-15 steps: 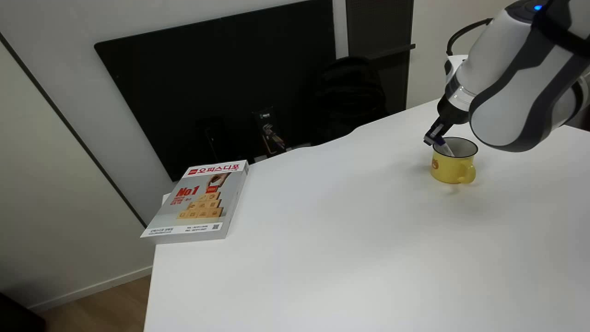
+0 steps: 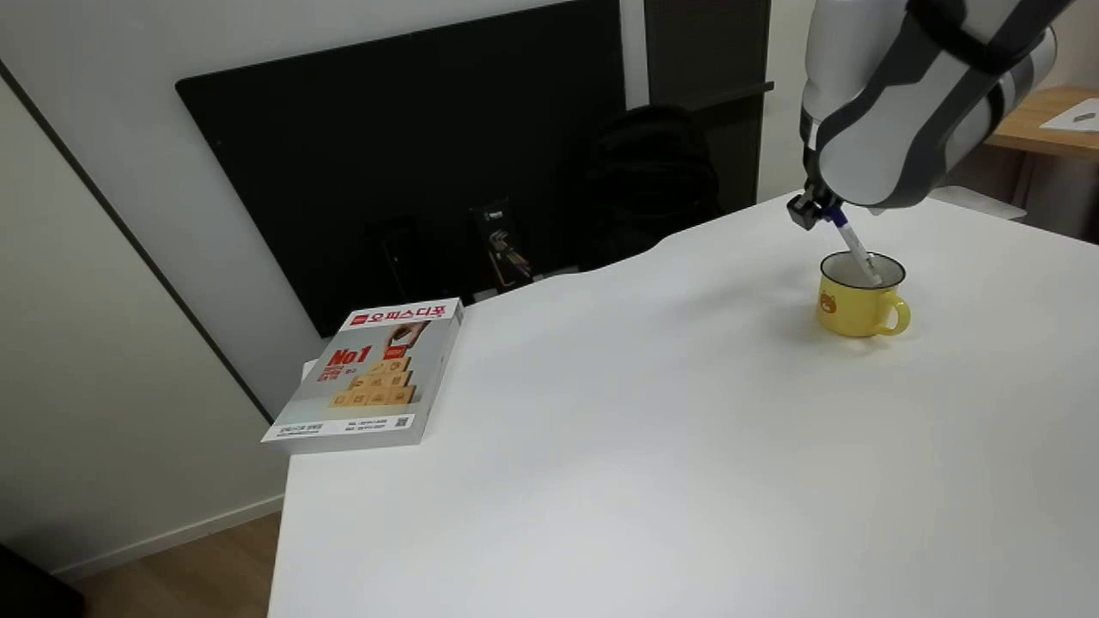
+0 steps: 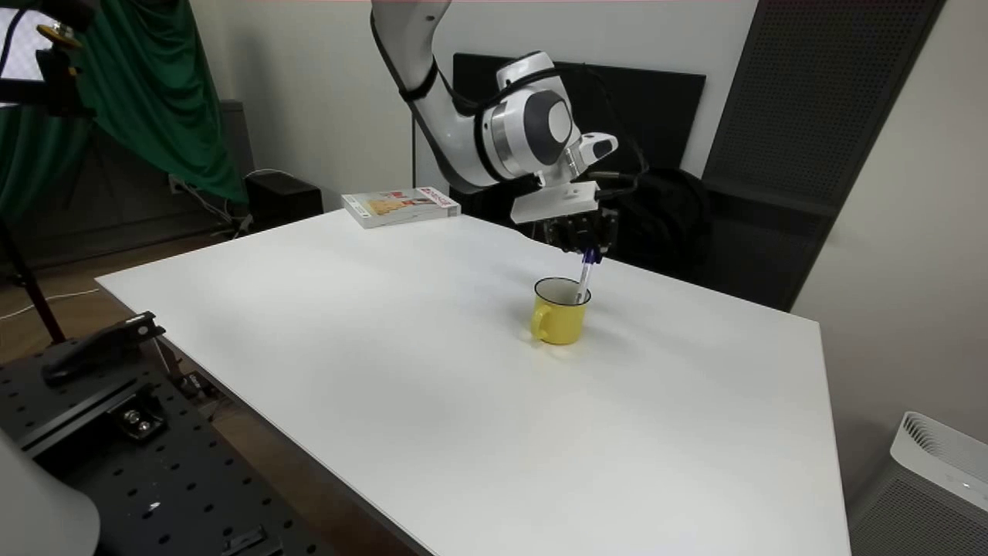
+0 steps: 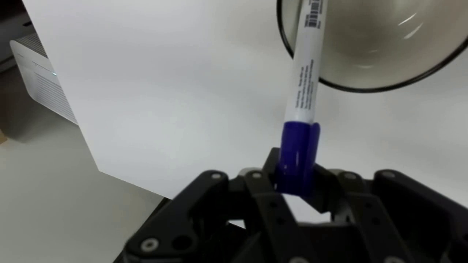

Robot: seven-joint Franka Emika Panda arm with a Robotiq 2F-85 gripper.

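A white marker with a blue cap point(image 4: 302, 87) slants down from my gripper, which is shut on its capped end. The marker's white lower part reaches inside a yellow mug point(image 2: 857, 309) and lies against its dark rim in the wrist view. Whether its tip touches the bottom cannot be told. The mug point(image 3: 559, 316) stands upright on the white table, its handle turned toward the near right in exterior view 1. My gripper point(image 3: 590, 249) is above and beside the mug, clear of its rim.
A thick book or box point(image 2: 366, 376) with red print lies at the table's far left corner. The white table point(image 2: 618, 463) is otherwise bare around the mug. Beyond the back edge stand a black panel point(image 2: 412, 154) and dark items.
My gripper has risen and the arm has swung up, with more of the marker showing above the mug. The mug has shifted slightly to the right in exterior view 1.
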